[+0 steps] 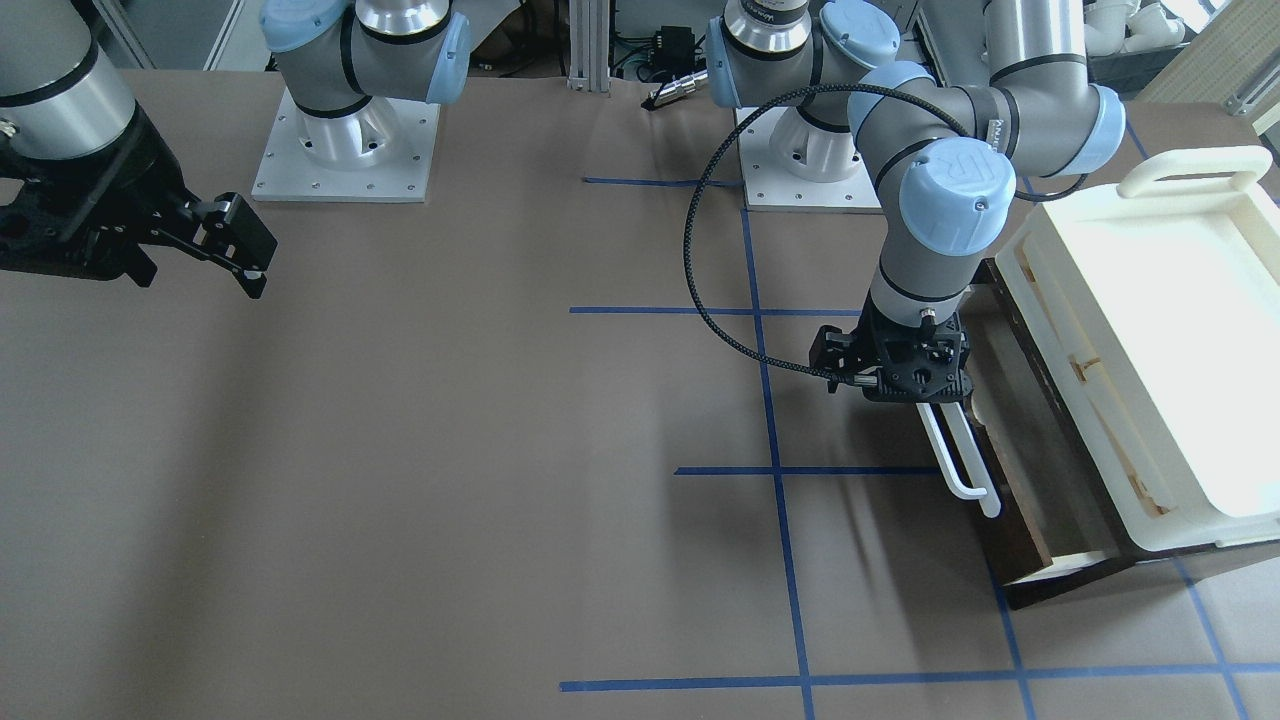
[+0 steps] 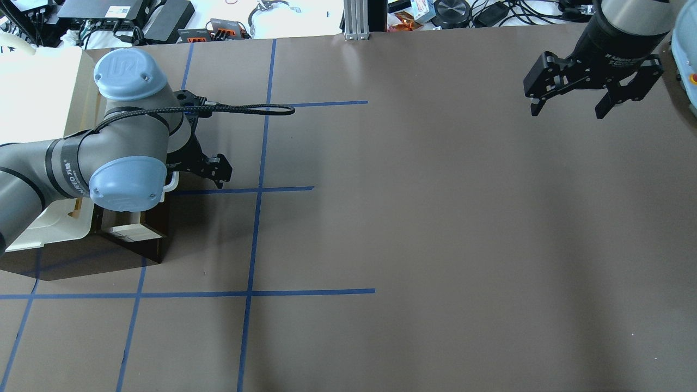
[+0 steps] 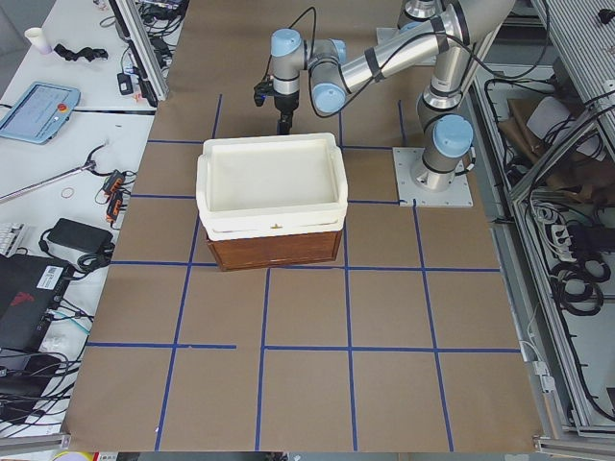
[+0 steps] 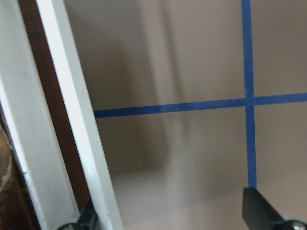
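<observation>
A dark wooden box [image 1: 1020, 504] with a white tray [image 3: 272, 182] on top has a drawer [image 1: 1046, 468] slightly out on its left long side, with a white bar handle [image 1: 972, 462]. My gripper is low over this handle; in the left wrist view the white handle [image 4: 76, 110] runs along the left, by the left finger, while the right finger [image 4: 259, 211] stands wide apart over bare floor. The gripper is open. In the front view the arm's black housing hides the handle's upper part.
A second arm's black gripper [image 2: 591, 78] hangs at the other side of the table. Blue tape lines mark the tabletop [image 1: 480, 480], which is clear between that gripper and the box. Cables and equipment lie beyond the table edges.
</observation>
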